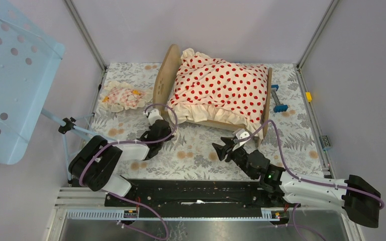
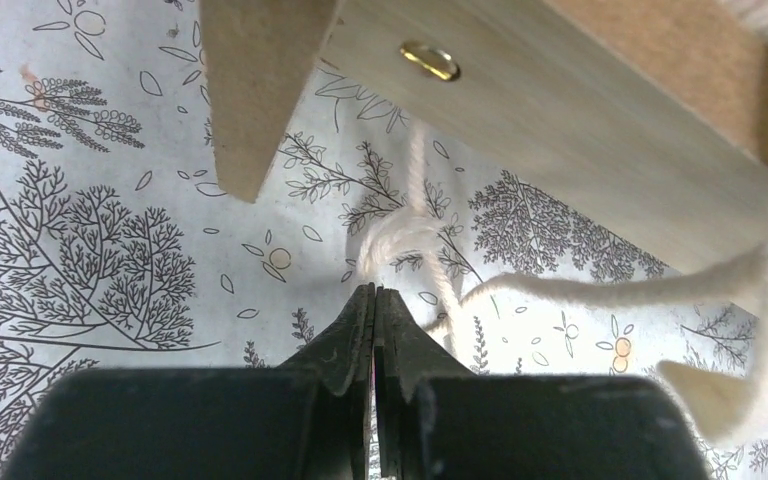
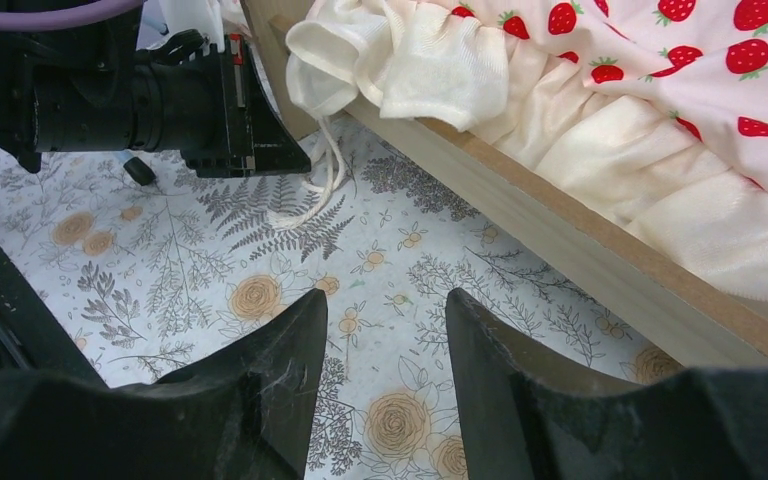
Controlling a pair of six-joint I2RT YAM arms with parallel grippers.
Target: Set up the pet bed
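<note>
The wooden pet bed (image 1: 163, 75) holds a strawberry-print cushion (image 1: 218, 88) with a cream ruffle (image 3: 640, 200) that drapes over the front rail (image 3: 600, 240). My left gripper is at the bed's front-left corner, shut, its tips just short of a knotted white cord (image 2: 400, 235) beside the wooden leg (image 2: 260, 90); nothing clear shows between its fingers. My right gripper (image 1: 223, 149) hangs open over the floor in front of the bed's right part, with nothing between its fingers.
A small frilled pillow (image 1: 123, 96) lies left of the bed. A blue dumbbell-like object (image 1: 280, 108) lies at the right. A pale blue perforated panel (image 1: 15, 80) stands at the far left. The floor in front of the bed is mostly clear.
</note>
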